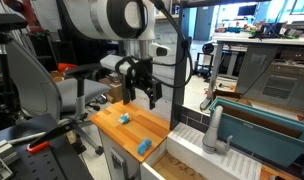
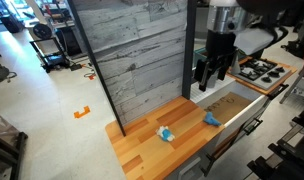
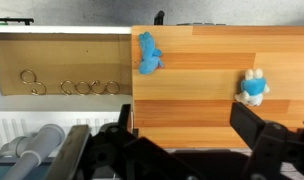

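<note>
High over a wooden surface (image 1: 122, 136), my gripper (image 1: 138, 99) points down with its fingers wide apart. Nothing is between them in the wrist view (image 3: 182, 121). A small blue object (image 1: 144, 146), perhaps a soft toy, lies close to the wood's edge by the drawer; it is at upper centre in the wrist view (image 3: 149, 53). A second toy, blue and white (image 3: 254, 87), rests farther along the boards, at the right of the wrist view. Both toys are apart from the gripper, as exterior view 2 also shows (image 2: 165, 133).
An open white drawer (image 3: 62, 37) adjoins the wood, with several brass-coloured rings (image 3: 82, 88) inside. Beside it stand a grey faucet-like fixture (image 1: 214, 130) and a teal bin (image 1: 254, 133). A grey plank wall (image 2: 152, 70) borders the wooden surface. Bare wood surrounds both toys.
</note>
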